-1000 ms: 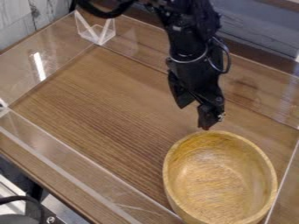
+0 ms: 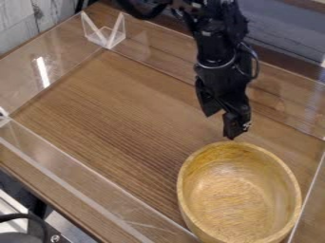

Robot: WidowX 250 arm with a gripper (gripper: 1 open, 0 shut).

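The black arm reaches down from the top of the view, its gripper (image 2: pixel 219 116) low over the wooden table (image 2: pixel 108 133), just behind a large light wooden bowl (image 2: pixel 238 204). The gripper's dark fingers are hard to separate; whether they are open or shut, or hold anything, I cannot tell.
A small clear plastic object (image 2: pixel 105 28) stands at the back left. Clear rims run along the table's edges, with a black cable at the bottom left. The middle and left of the table are bare.
The gripper and lower arm have shifted slightly and turned, looking narrower now. The bowl has not visibly moved.
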